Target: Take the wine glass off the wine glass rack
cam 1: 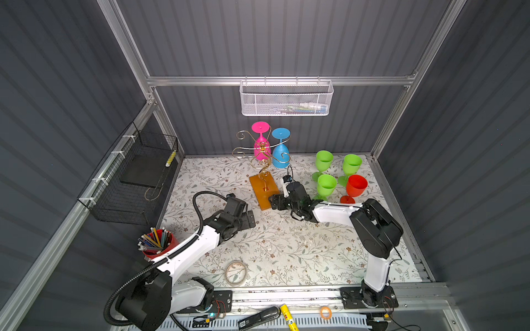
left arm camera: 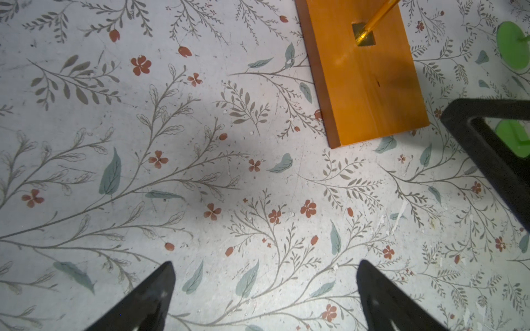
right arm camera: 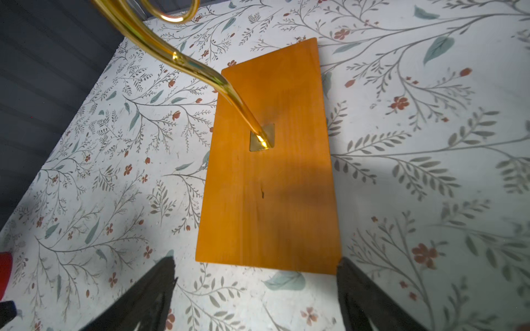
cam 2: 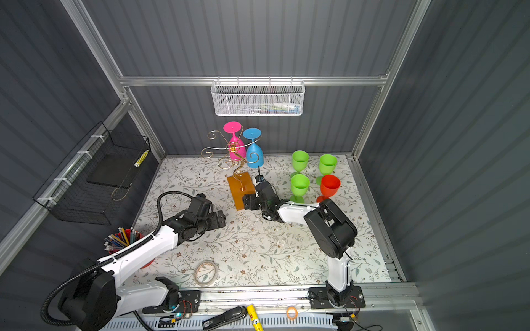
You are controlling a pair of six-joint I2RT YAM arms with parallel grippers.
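Observation:
A gold scroll rack stands on an orange wooden base [right arm camera: 265, 209] near the back of the table. A pink wine glass [cam 1: 261, 149] and a blue wine glass [cam 1: 281, 154] hang upside down on it. My right gripper [cam 1: 277, 202] is open and empty beside the front right of the base, which fills the middle of the right wrist view below the rack's stem [right arm camera: 237, 102]. My left gripper [cam 1: 248, 219] is open and empty over the table to the front left of the base.
Three green goblets [cam 1: 325, 184] and a red goblet [cam 1: 356, 185] stand on the right. A red pen cup [cam 1: 168, 245] is at the left edge, a tape roll [cam 1: 235, 262] at the front. Wire baskets hang on the left and back walls.

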